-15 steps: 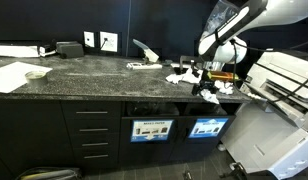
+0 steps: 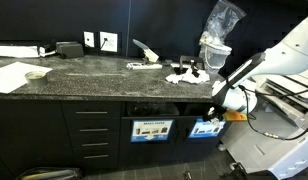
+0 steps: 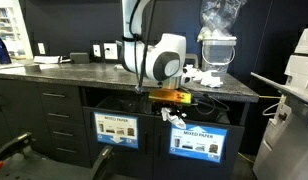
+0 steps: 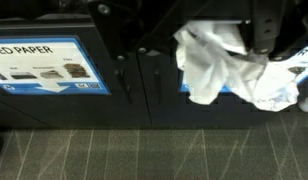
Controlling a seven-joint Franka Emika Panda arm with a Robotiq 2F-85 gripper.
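Note:
Crumpled white paper (image 4: 219, 65) hangs from my gripper, which appears shut on it; in the wrist view the paper hides much of the fingers. In the second exterior view the paper (image 3: 173, 118) dangles just below the gripper (image 3: 170, 102), in front of the counter's edge and above the right-hand "mixed paper" label. The first exterior view has the gripper (image 2: 226, 112) at the counter's right end, small and partly lost against the dark cabinet.
More crumpled white paper (image 2: 187, 77) lies on the dark counter (image 2: 104, 87). Two cabinet fronts carry "mixed paper" labels (image 3: 117, 129), with open dark spaces above them. A slanted white unit (image 2: 284, 120) stands close on the right. Drawers (image 2: 92, 130) lie further left.
My arm has moved right and down from above the counter, carrying the white paper to below the counter's top edge. The paper on the counter has stayed put.

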